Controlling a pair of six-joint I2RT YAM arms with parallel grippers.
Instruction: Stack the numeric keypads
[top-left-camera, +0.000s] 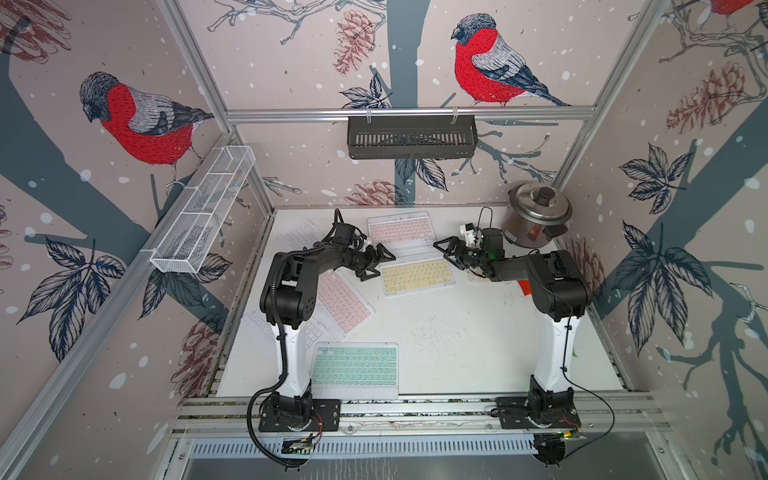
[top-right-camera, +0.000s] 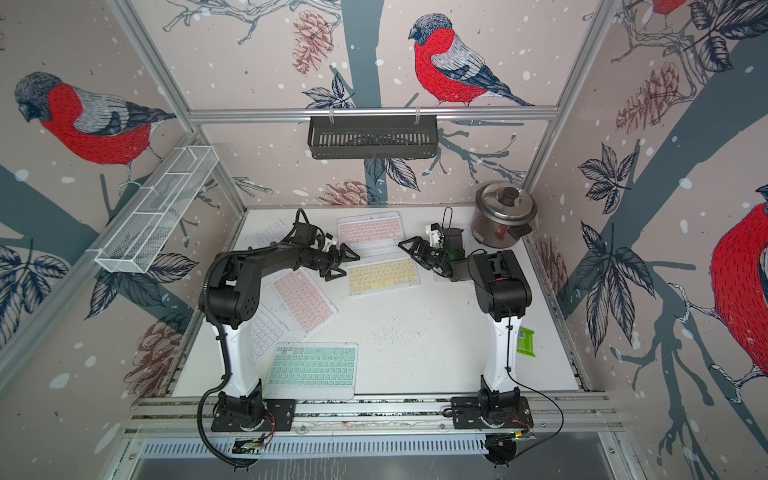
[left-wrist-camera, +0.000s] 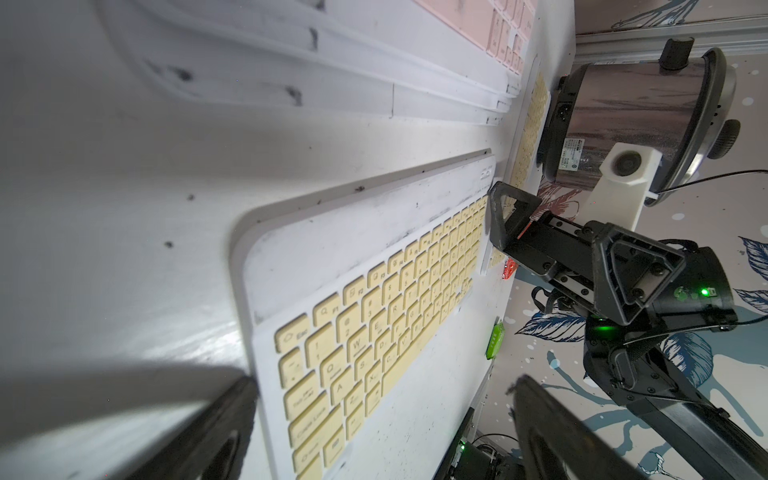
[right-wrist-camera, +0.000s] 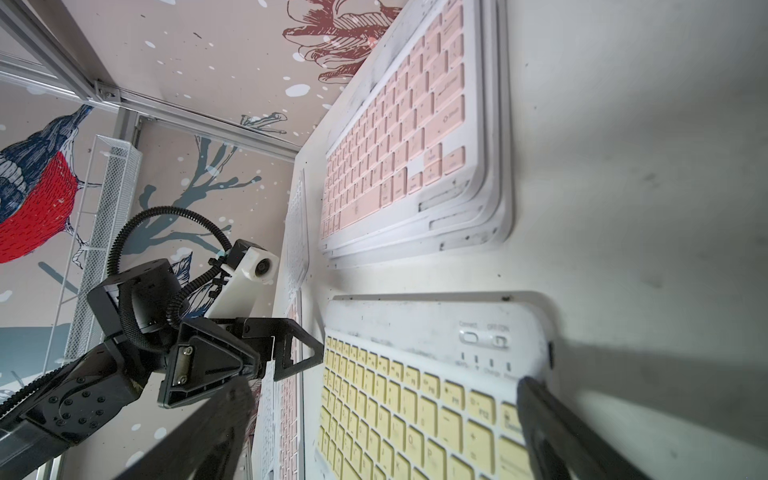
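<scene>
A white keypad with yellow keys (top-left-camera: 417, 277) lies flat at mid-table, directly in front of a stack of white keypads with a pink-keyed one (top-left-camera: 400, 230) on top. At its left end is my left gripper (top-left-camera: 384, 265); in the left wrist view the open fingers (left-wrist-camera: 228, 432) stand either side of the keypad's near end. My right gripper (top-left-camera: 447, 251) is at the opposite end, also open, one finger (right-wrist-camera: 552, 432) close to the corner by the switches. Whether any finger touches the keypad is hard to tell.
Another pink keypad (top-left-camera: 344, 302) and white ones (top-right-camera: 265, 329) lie partly under the left arm. A green-keyed keypad (top-left-camera: 355, 368) sits at the front left. A steel pot (top-left-camera: 537, 214) stands back right. Front centre is bare table.
</scene>
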